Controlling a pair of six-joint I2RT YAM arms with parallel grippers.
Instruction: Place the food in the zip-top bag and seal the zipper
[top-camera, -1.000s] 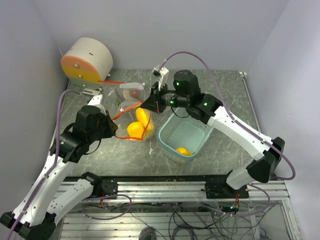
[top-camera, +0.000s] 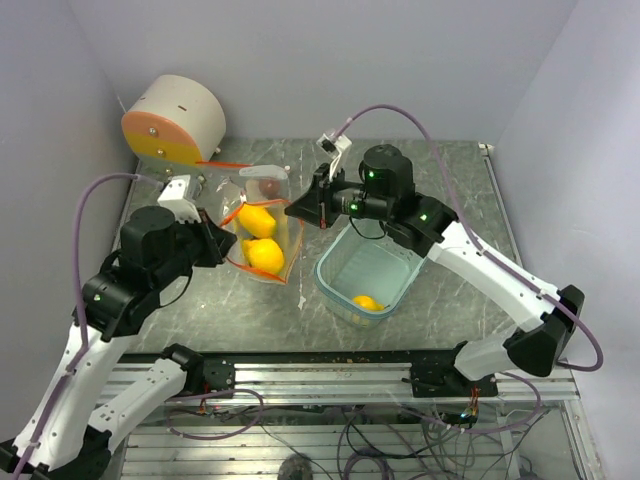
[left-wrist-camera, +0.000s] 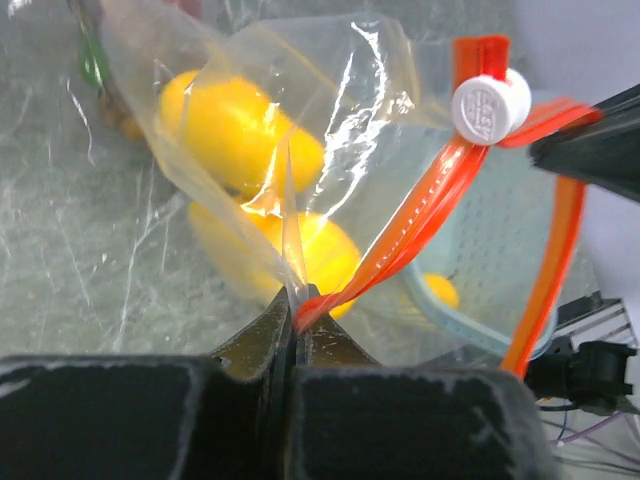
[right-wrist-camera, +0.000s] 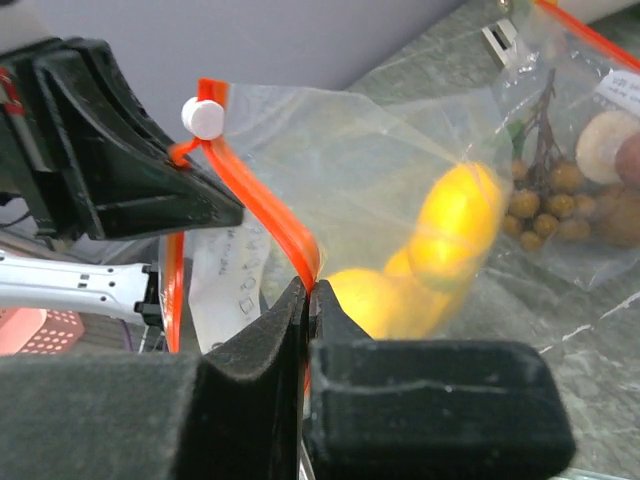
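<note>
A clear zip bag with orange zipper (left-wrist-camera: 400, 240) and white slider (left-wrist-camera: 490, 107) hangs between my grippers, holding yellow food pieces (top-camera: 264, 255). My left gripper (top-camera: 222, 240) is shut on the bag at one end of the zipper, as the left wrist view shows. My right gripper (top-camera: 300, 212) is shut at the bag's other side; in the right wrist view (right-wrist-camera: 305, 300) the orange zipper runs down to its closed fingertips.
A second bag (right-wrist-camera: 580, 170) with produce lies behind. A clear bin (top-camera: 395, 265) with one yellow piece (top-camera: 368, 302) stands on the right. A white and orange cylinder (top-camera: 172, 120) sits at the back left.
Over the last second the food has moved to the left. Both arms have shifted slightly.
</note>
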